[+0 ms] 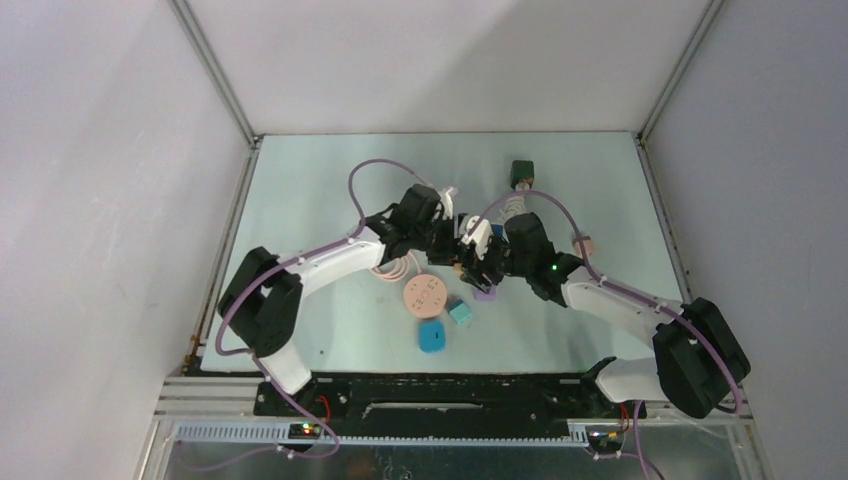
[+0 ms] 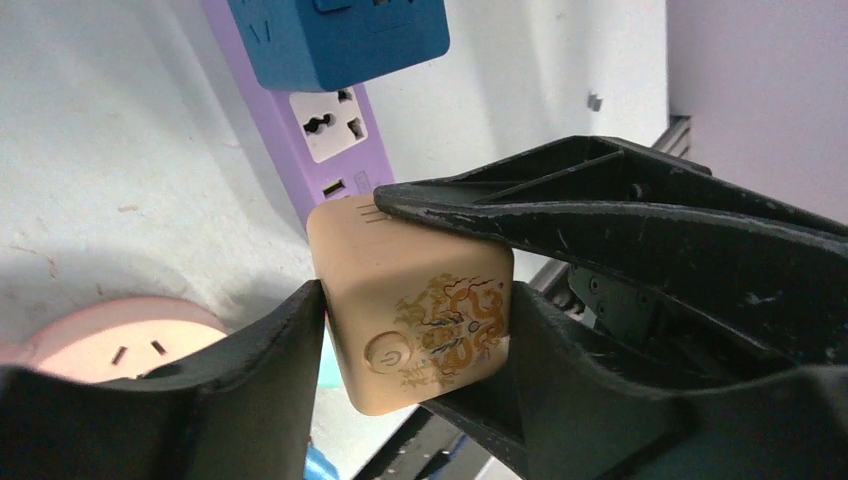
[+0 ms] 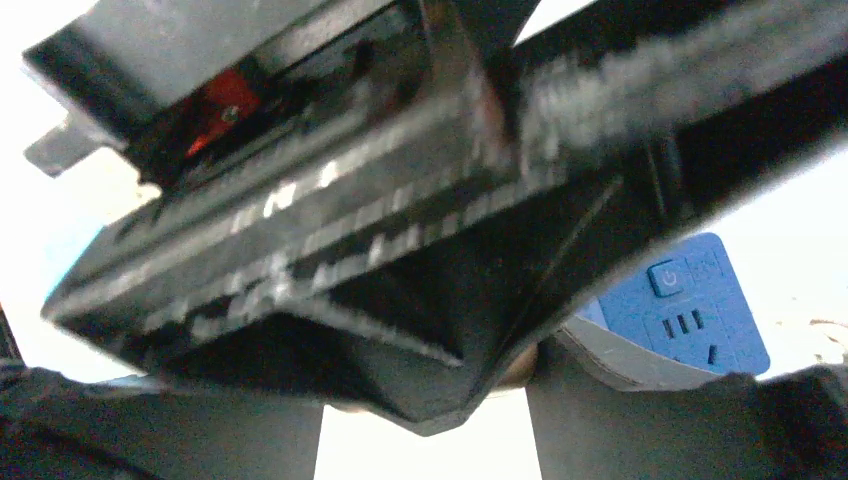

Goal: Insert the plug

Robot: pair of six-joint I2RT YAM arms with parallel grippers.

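Note:
A peach cube plug (image 2: 410,310) with an orange pattern is between my left gripper's black fingers in the left wrist view; whether they grip it firmly is unclear. My left gripper (image 1: 450,245) and right gripper (image 1: 478,262) meet over the middle of the board, the right one's fingers also around the cube. In the right wrist view black gripper parts hide most of the cube. Below lie a purple power strip (image 2: 285,130) with sockets and a blue socket block (image 2: 350,35), also seen as a blue strip (image 3: 680,300).
A round pink socket (image 1: 425,296), a teal cube (image 1: 460,312) and a blue square block (image 1: 431,336) lie toward the front. A pink coiled cable lies left, a green block (image 1: 522,172) at the back. The board's sides are largely clear.

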